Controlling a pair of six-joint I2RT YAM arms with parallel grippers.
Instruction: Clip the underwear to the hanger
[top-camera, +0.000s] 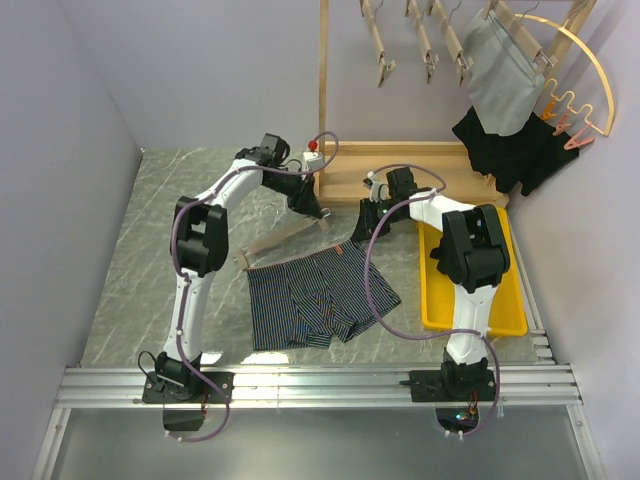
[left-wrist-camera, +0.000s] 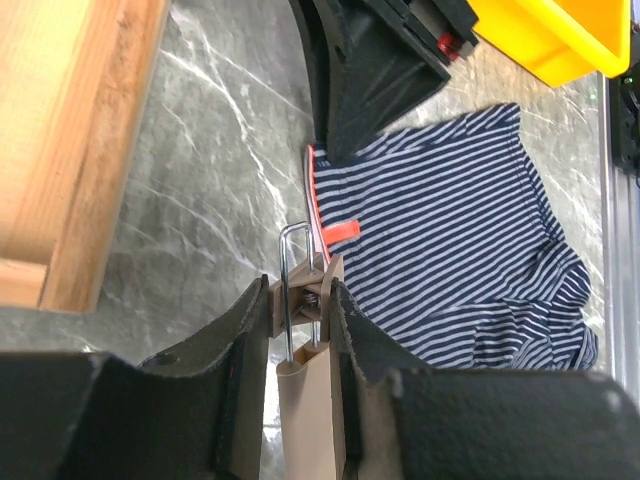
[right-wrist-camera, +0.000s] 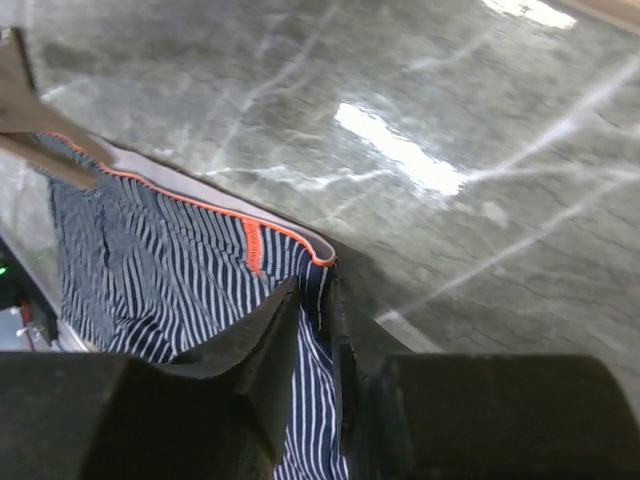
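The wooden hanger (top-camera: 285, 235) lies slanted along the waistband side of the striped underwear (top-camera: 320, 285). My left gripper is shut on the hanger's right clip (left-wrist-camera: 318, 290), just off the waistband. Spread flat, the navy-and-white underwear shows its orange-edged waistband and an orange tag (right-wrist-camera: 253, 246) in the right wrist view. Around the waistband's right corner, my right gripper is part open, with a fold of cloth between its fingertips. The hanger's other clip (right-wrist-camera: 35, 125) is near the waistband's far end; whether it touches the cloth, I cannot tell.
A wooden rack base (top-camera: 410, 165) stands close behind both grippers. To the right is a yellow bin (top-camera: 510, 310) holding something dark. Several hangers (top-camera: 420, 40) hang at the back, with grey and black clothes. The grey table (top-camera: 130, 290) is clear at left.
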